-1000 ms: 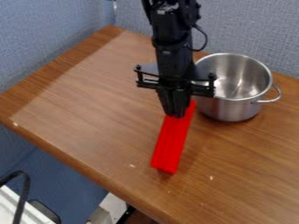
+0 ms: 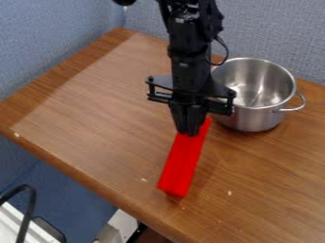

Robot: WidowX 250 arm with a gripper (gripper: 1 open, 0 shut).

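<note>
A long red block (image 2: 183, 163) lies on the wooden table (image 2: 89, 104), running from below my gripper toward the front edge. My black gripper (image 2: 191, 123) is lowered over the block's back end, its fingertips at that end; whether they are open or shut on it cannot be told. A steel pot (image 2: 258, 104) with loop handles stands just right of the gripper, at the back.
The table's left part and front right are clear. A blue padded surface and a white object with a black cable (image 2: 18, 195) are beyond the left front edge. A grey-blue partition runs along the back.
The arm has shifted very slightly, and the red block's front end sits a little lower in the view than before.
</note>
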